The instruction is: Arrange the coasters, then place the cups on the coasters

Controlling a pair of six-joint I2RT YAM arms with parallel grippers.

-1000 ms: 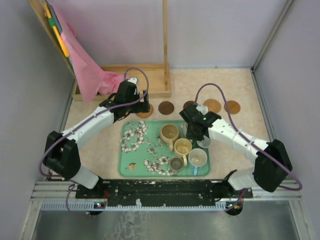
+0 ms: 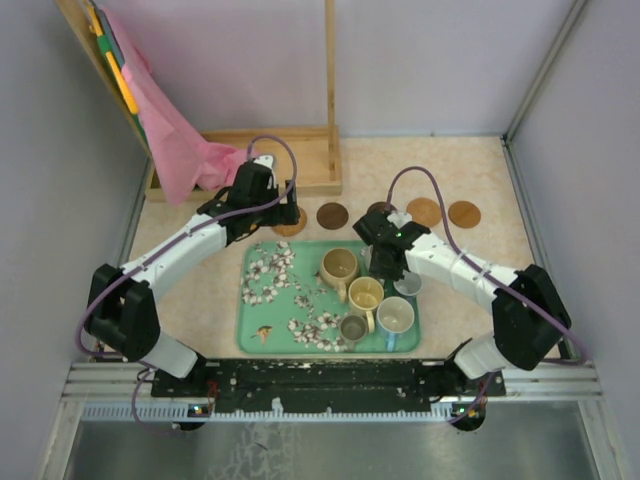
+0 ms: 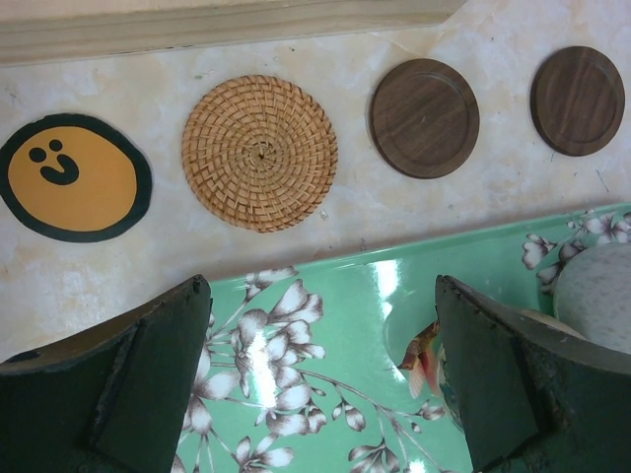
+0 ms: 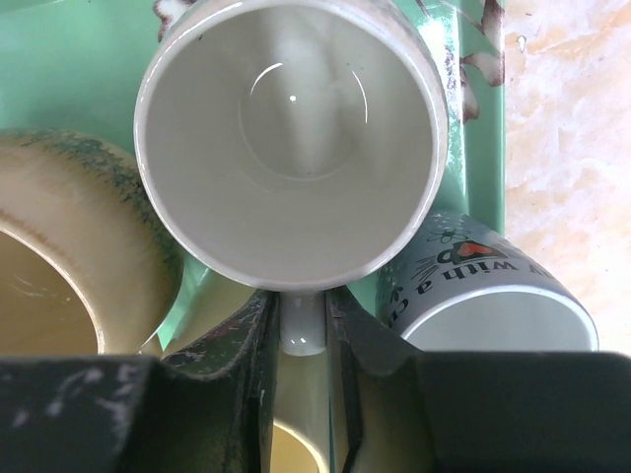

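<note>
A white cup [image 4: 291, 118] fills the top of the right wrist view, standing in the green tray [image 2: 262, 330]. Its handle lies between the fingers of my right gripper, which are close about it; whether they grip it is unclear. Several coasters lie behind the tray: a woven one [image 3: 259, 153], two dark wooden ones [image 3: 424, 118] and others. My left gripper stands open above the tray's rear left, nothing between its fingers.
Other cups crowd the tray's right half: a tan one [image 2: 339, 267], a yellow one [image 2: 365, 295], a grey one [image 2: 353, 328] and more. A wooden frame [image 2: 330, 80] with pink cloth [image 2: 180, 150] stands at the back left.
The right arm has shifted slightly at its gripper and elbow over the cups in the top view. The left arm has not moved.
</note>
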